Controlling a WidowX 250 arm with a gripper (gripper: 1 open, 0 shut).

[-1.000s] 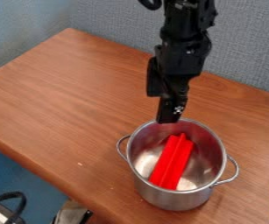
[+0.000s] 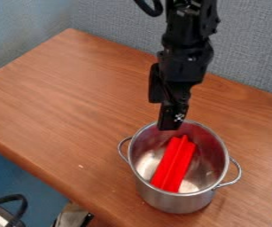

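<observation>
A black gripper hangs over the back rim of a steel pot with two side handles. Whether its fingers are open or shut cannot be made out. Inside the pot lie red bar-shaped pieces, side by side and lengthwise toward the front left, below the gripper.
The wooden table is clear to the left of the pot and behind it. A grey textured wall stands at the back. At the lower left, beyond the table's edge, are a black cable and some equipment.
The arm has shifted very slightly. The pot and red pieces are unmoved.
</observation>
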